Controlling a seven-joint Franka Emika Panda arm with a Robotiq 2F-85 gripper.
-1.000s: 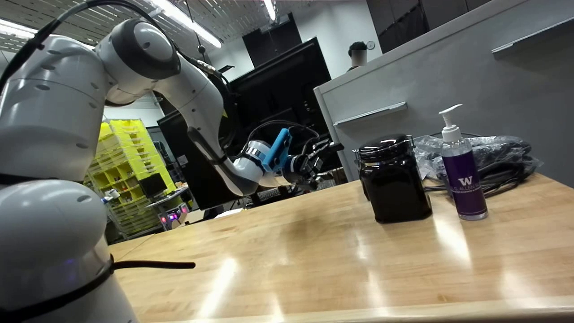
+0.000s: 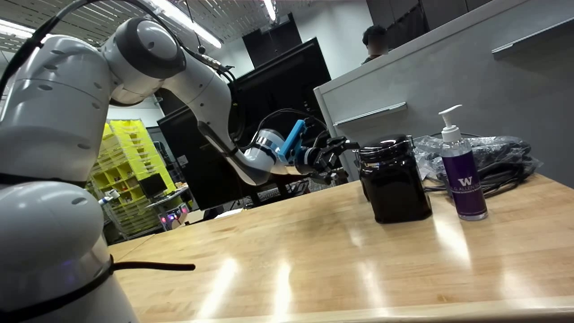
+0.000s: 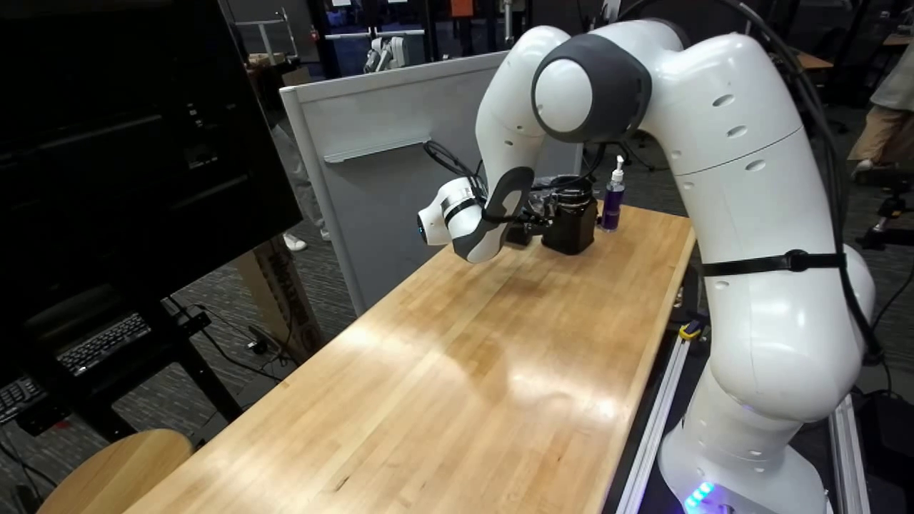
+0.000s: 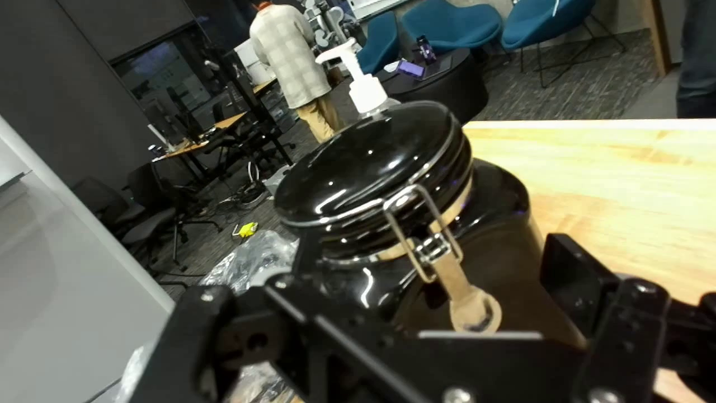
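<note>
A glossy black jar stands upright on the table, its lid closed. In the wrist view, the metal clasp on the jar's side faces my gripper. The fingers are open, one finger showing to either side of the jar's lower body, with nothing gripped. From the first exterior view, my gripper is level with the jar's upper part and close to its left side. Whether any finger touches the jar I cannot tell. The arm partly hides the gripper in the second exterior view.
A purple pump bottle stands just beyond the jar. Plastic-wrapped black cables lie behind them, near the grey partition. The near stretch of the wooden table is clear.
My gripper has moved to the right, towards the jar, and is now close beside it. The jar and the bottle have stayed in place.
</note>
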